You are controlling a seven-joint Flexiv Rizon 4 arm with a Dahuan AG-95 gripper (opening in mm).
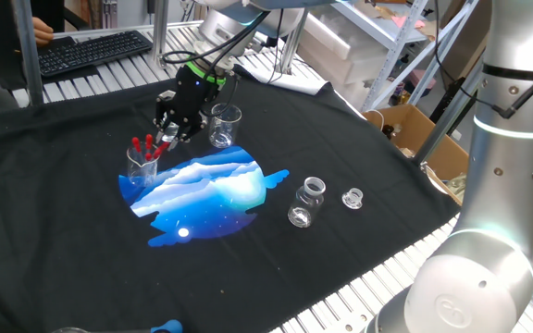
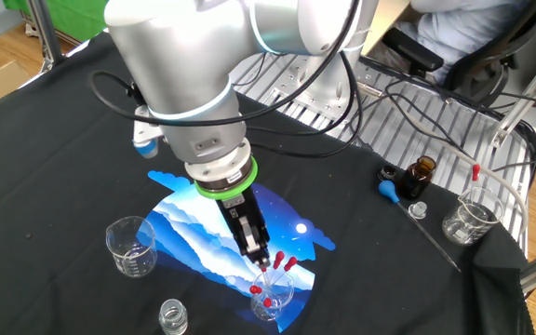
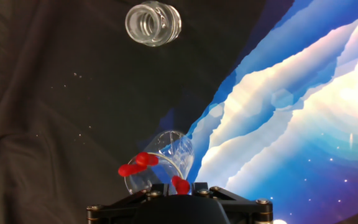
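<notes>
A small glass beaker [image 1: 142,166] holds several red-tipped rods or droppers [image 2: 278,260], which lean different ways in it. My gripper [image 1: 167,136] points down close above the beaker's rim. In the wrist view, the two black fingertips [image 3: 160,188] stand a little apart, and one red tip [image 3: 180,185] shows in the gap between them. Whether they touch that tip does not show. The other red tips [image 3: 142,160] lie left of the fingers, over the beaker [image 3: 174,149]. The lower part of the gripper shows at the bottom edge of the wrist view.
An empty larger beaker [image 2: 131,247] and an open glass bottle [image 1: 305,203] stand nearby, with a glass stopper [image 1: 353,198] beside the bottle. Farther off are an amber bottle [image 2: 419,177], a blue-bulbed dropper [image 2: 389,191] and another beaker [image 2: 473,216]. Black cloth around a blue picture [image 1: 206,194] is largely clear.
</notes>
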